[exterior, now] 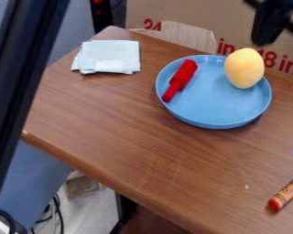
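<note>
A dark, blurred gripper (266,27) hangs at the top right, above a blue plate (211,107) on the wooden table. On the plate are a red object (179,79) lying at the left and a yellow egg-shaped object (244,68) at the right, below the gripper and apart from it. Whether the gripper is open or shut is unclear.
A folded pale cloth (106,57) lies at the back left of the table (124,146). An orange stick (288,190) lies at the right front edge. Cardboard stands behind. The middle and left front of the table are clear.
</note>
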